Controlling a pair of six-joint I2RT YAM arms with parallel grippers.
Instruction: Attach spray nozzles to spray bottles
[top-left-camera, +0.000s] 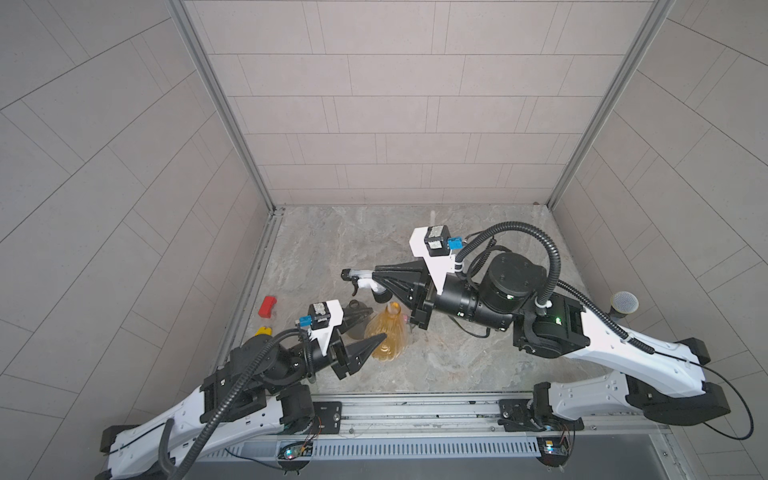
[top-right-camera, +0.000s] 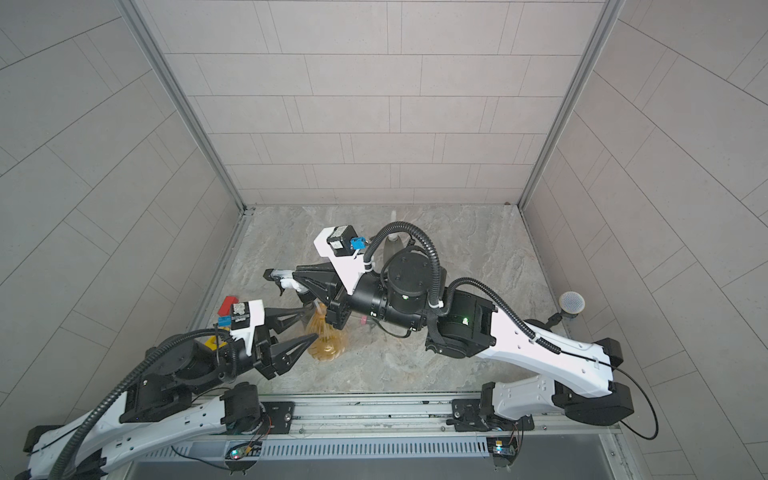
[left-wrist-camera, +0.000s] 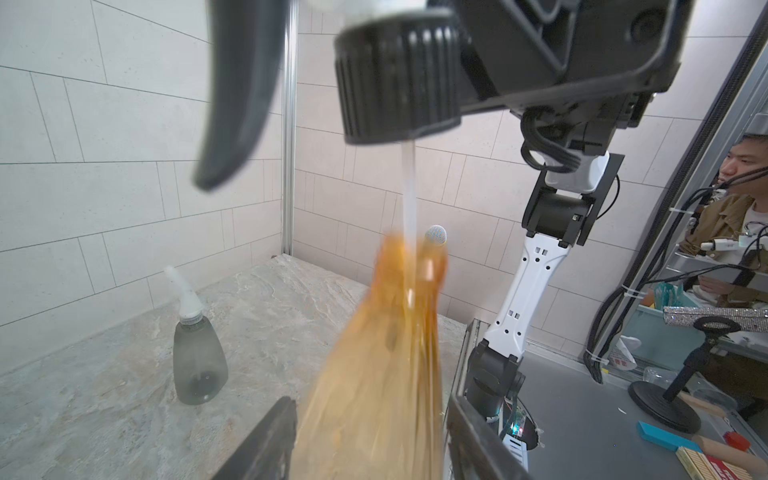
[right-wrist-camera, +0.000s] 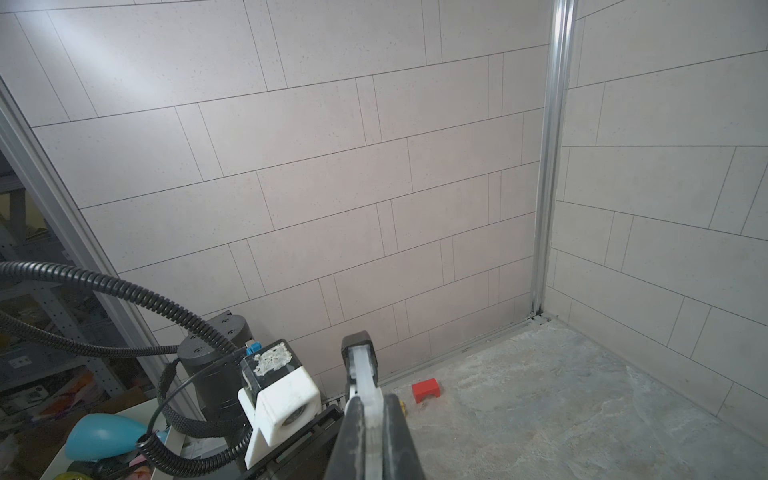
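My right gripper (top-left-camera: 379, 277) is shut on a spray nozzle (top-left-camera: 362, 278), white and black, which also shows beyond the right fingers (right-wrist-camera: 396, 444) in the right wrist view. In the left wrist view its black ribbed cap (left-wrist-camera: 398, 76) hangs above the neck of the amber bottle (left-wrist-camera: 372, 384), clear of it. The thin tube (left-wrist-camera: 409, 188) runs down past the neck; whether it is inside or in front, I cannot tell. The blurred bottle leans a little. My left gripper (top-left-camera: 376, 326) is open, its fingers (left-wrist-camera: 268, 440) on either side of the bottle's body.
A grey bottle (left-wrist-camera: 198, 360) with a white top stands apart on the stone-look surface. A red block (top-left-camera: 267, 306) and a yellow one (top-left-camera: 264, 330) lie at the left side. The back of the table (top-left-camera: 344, 232) is largely clear.
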